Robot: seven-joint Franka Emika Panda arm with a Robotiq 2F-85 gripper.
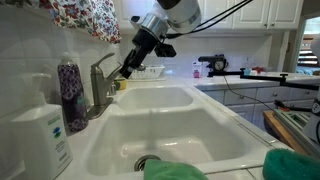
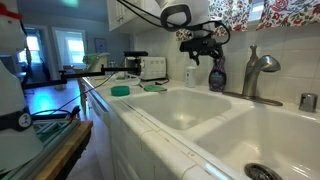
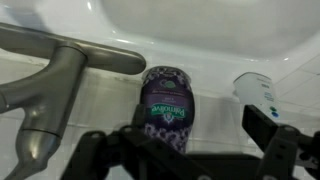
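Note:
My gripper (image 1: 144,62) hangs in the air over the sink near the faucet, its fingers spread with nothing between them. In the wrist view, a dark patterned bottle (image 3: 167,100) with a green label lies in line with the gap between my fingers, beyond and apart from them. Exterior view 1 shows this bottle (image 1: 73,97) upright by the tiled wall, beside the faucet (image 1: 101,82). A white pump bottle (image 1: 42,138) stands nearer that camera; the wrist view has this white bottle (image 3: 257,90) at its right.
The white double-basin sink (image 1: 190,128) fills the middle, its basins empty. A green cloth (image 1: 172,171) lies at the front rim, with a teal item (image 1: 290,165) at the right. A white toaster (image 2: 153,68) stands further along the counter in exterior view 2.

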